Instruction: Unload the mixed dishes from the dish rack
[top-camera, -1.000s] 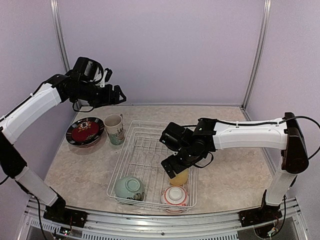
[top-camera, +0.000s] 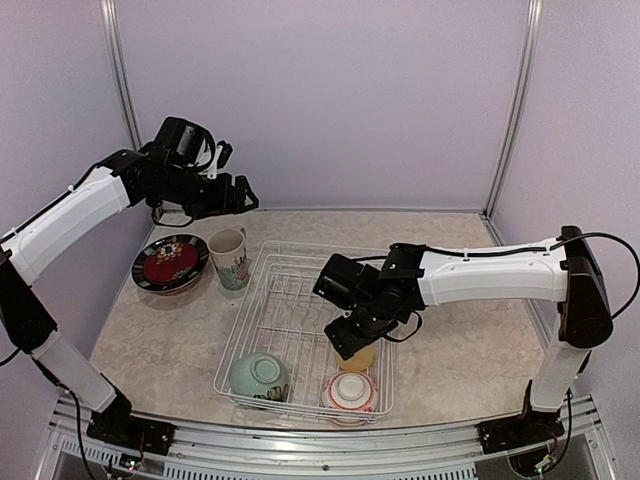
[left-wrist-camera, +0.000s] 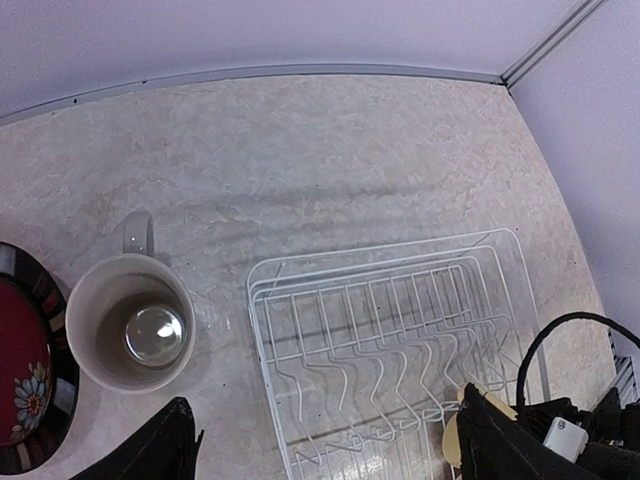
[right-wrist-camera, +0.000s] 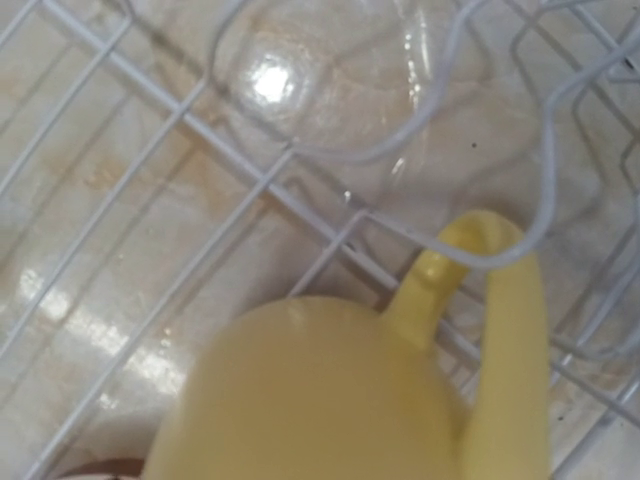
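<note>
The white wire rack (top-camera: 241, 330) holds an upturned green bowl (top-camera: 259, 375), a red-rimmed white bowl (top-camera: 350, 393) and a yellow mug (top-camera: 359, 359), whose handle fills the lower right wrist view beside a yellow body (right-wrist-camera: 300, 390). My right gripper (top-camera: 345, 335) hangs low over the yellow mug; its fingers are out of the right wrist view. Left of the rack stand a patterned mug (top-camera: 230, 262) and a red-centred plate (top-camera: 170, 262) on stacked dishes. My left gripper (top-camera: 236, 195) is raised above them, fingers apart, nothing between.
The counter (top-camera: 460, 350) is clear right of the rack and at the front left. Walls close off the back and both sides.
My right arm has moved slightly down and left over the yellow mug since a second ago. The left arm has shifted very slightly right.
</note>
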